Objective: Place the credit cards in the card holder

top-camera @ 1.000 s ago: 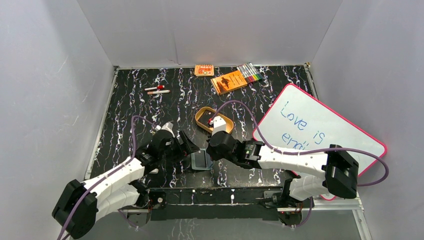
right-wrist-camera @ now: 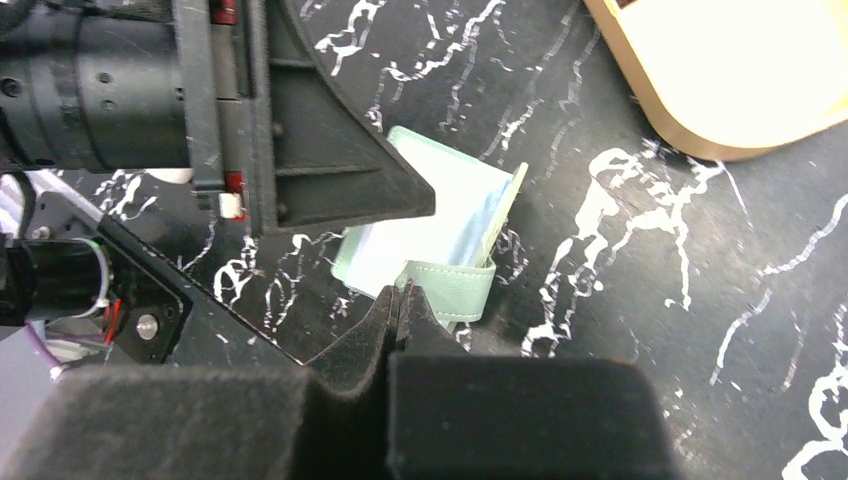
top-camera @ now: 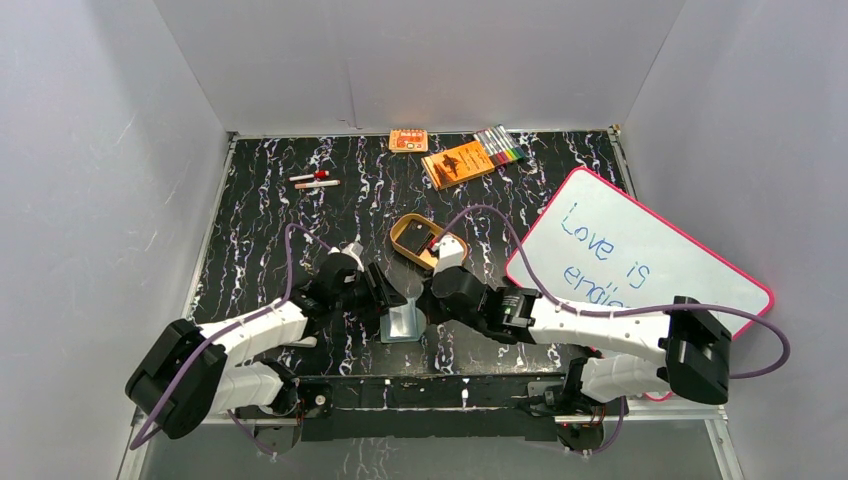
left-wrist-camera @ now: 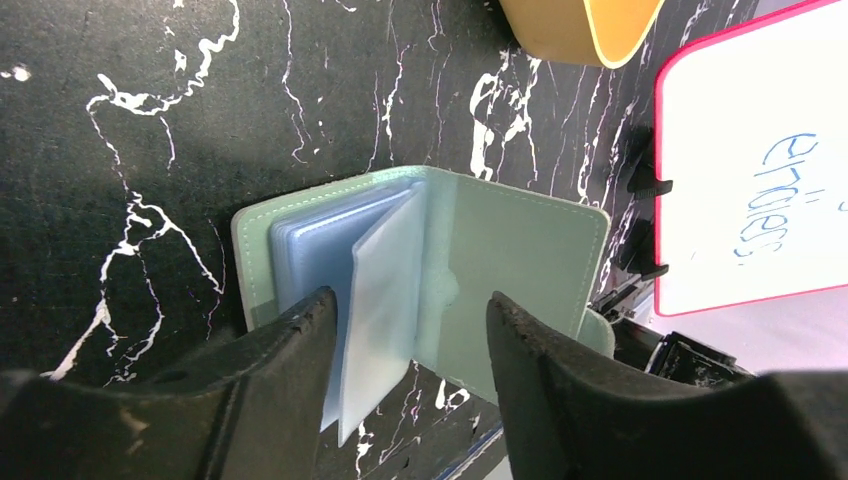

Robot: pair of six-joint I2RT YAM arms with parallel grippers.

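Observation:
The pale green card holder [left-wrist-camera: 510, 270] lies open near the front middle of the table, with clear plastic sleeves [left-wrist-camera: 385, 290] standing partly raised on its left half. My left gripper is over it, fingers apart, one at each side of a raised sleeve. In the right wrist view my right gripper is shut at the holder's flap, with nothing clearly between its fingers. I cannot make out any separate card in the holder.
A tan oval tray [top-camera: 405, 225] with dark items lies behind the holder. A whiteboard [top-camera: 630, 250] covers the right side. A book [top-camera: 455, 160], markers [top-camera: 315, 184] and an orange pad [top-camera: 408, 140] lie at the back. The left middle is clear.
My left arm has moved rightward, bringing its gripper further over the holder. The sleeve in the top view now shows paler. My right arm has shifted only slightly.

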